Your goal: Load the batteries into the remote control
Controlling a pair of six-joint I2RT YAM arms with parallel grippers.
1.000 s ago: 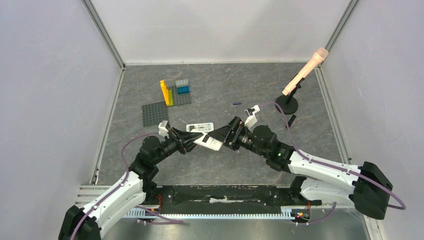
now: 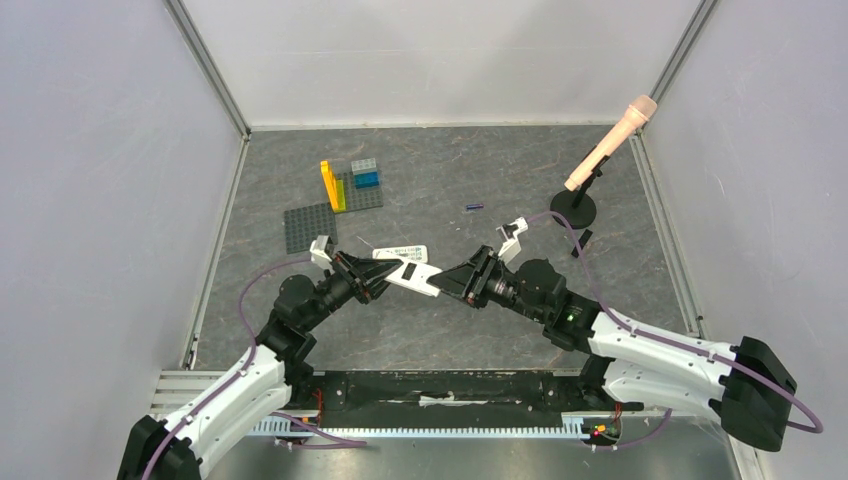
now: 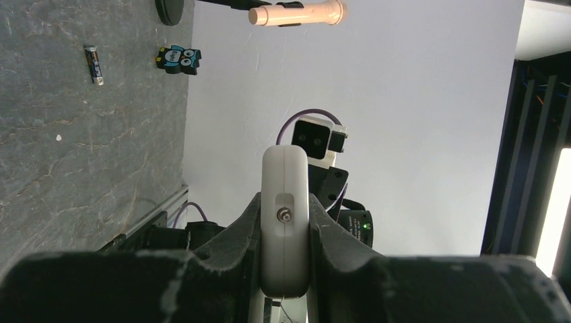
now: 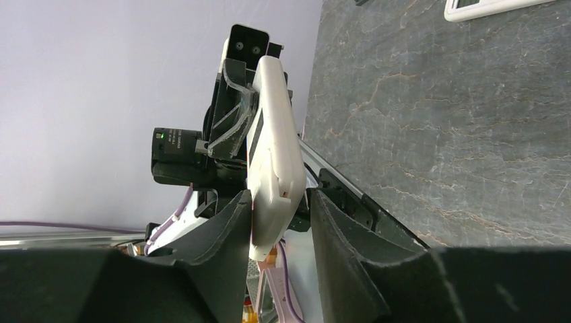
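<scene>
The white remote point(image 2: 410, 275) is raised between both arms. My left gripper is shut on one end of it; in the left wrist view its side with a small screw faces up the middle. My right gripper is at the other end, its fingers either side of the remote's edge in the right wrist view; whether they grip it is unclear. A loose battery point(image 3: 93, 64) lies on the grey floor, also seen small in the top view.
A white card-like case point(image 2: 400, 251) lies behind the remote. Brick plates point(image 2: 309, 228) stand back left. A microphone on a stand point(image 2: 573, 208) and a dark owl-shaped object point(image 3: 178, 59) are at the right.
Over the last second my right gripper has shifted slightly right and down in the top view, and the remote has moved a little with the change in angle.
</scene>
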